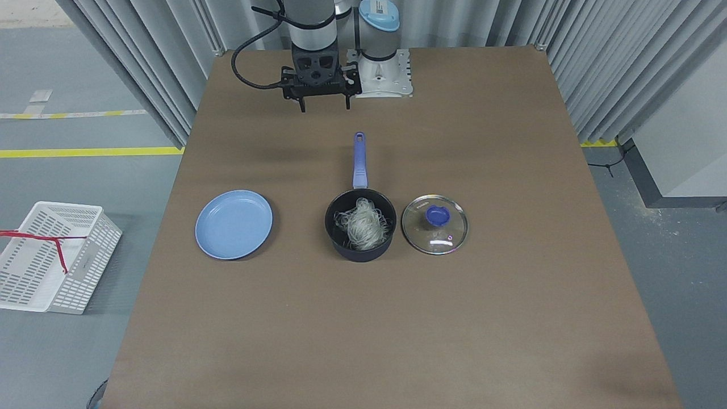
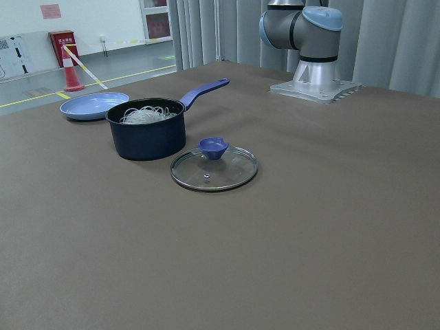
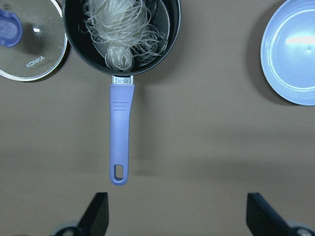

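A black saucepan [image 1: 337,237] holding white noodles [image 1: 362,224] rests on the table, its blue handle [image 3: 119,128] pointing toward the arm. A glass lid [image 1: 435,240] with a blue knob lies beside it on one side, a blue plate [image 1: 233,224] on the other. My gripper [image 1: 324,105] is raised at the back of the table in the front view, beyond the handle's end, open with nothing between its fingers. The wrist view shows both fingers wide apart below the handle. The left view does not show the gripper.
The brown table [image 1: 409,320] is clear in front and to both sides. Curtains stand behind it. A white plastic basket [image 1: 92,272] with red cords sits on the floor at the left of the front view.
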